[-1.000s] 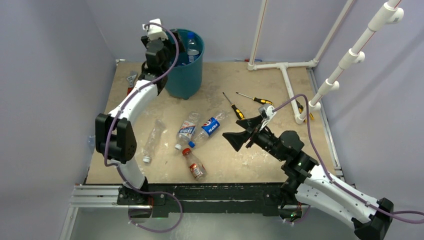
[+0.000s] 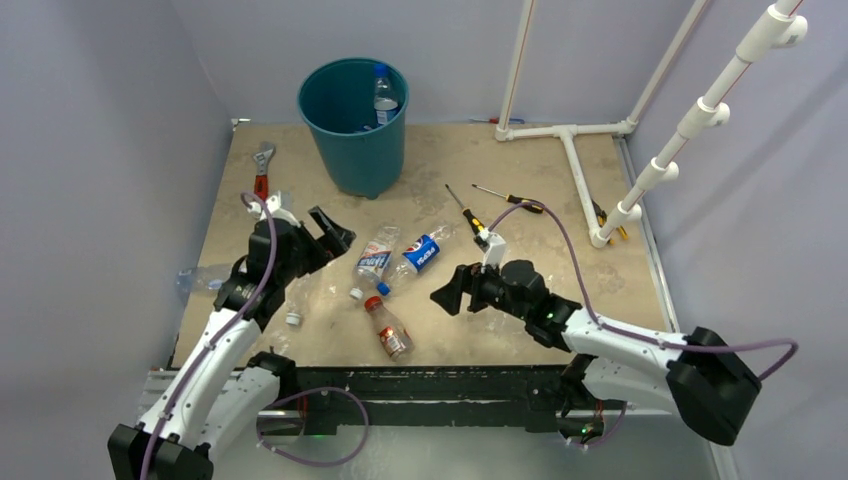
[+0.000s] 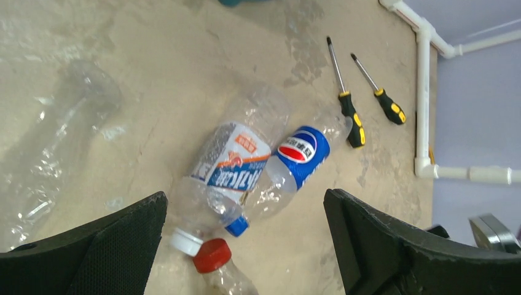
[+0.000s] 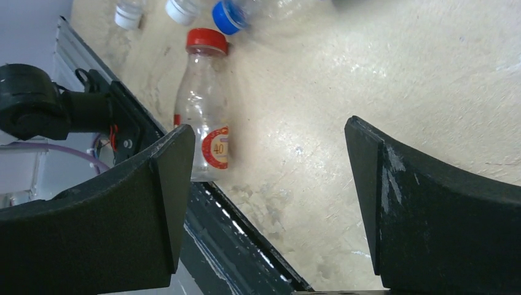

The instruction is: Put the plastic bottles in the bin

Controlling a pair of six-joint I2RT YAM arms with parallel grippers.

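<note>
Several plastic bottles lie on the board: a labelled clear bottle (image 3: 230, 160), a Pepsi bottle (image 3: 298, 157) beside it, a red-capped bottle (image 4: 203, 104) near the front edge and a crumpled clear bottle (image 3: 55, 141) at the left. The teal bin (image 2: 350, 160) at the back holds an upright bottle (image 2: 385, 95). My left gripper (image 2: 334, 225) is open, above and left of the middle bottles, with nothing held. My right gripper (image 2: 450, 289) is open, empty, right of the red-capped bottle.
Screwdrivers (image 2: 525, 203) and a wrench (image 2: 262, 170) lie toward the back. A white pipe frame (image 2: 580, 180) stands at the right. The board's front edge drops beside the red-capped bottle.
The left arm has swung away from over the bin, down and forward toward the middle bottles. The right gripper has moved forward and slightly left, toward the red-capped bottle.
</note>
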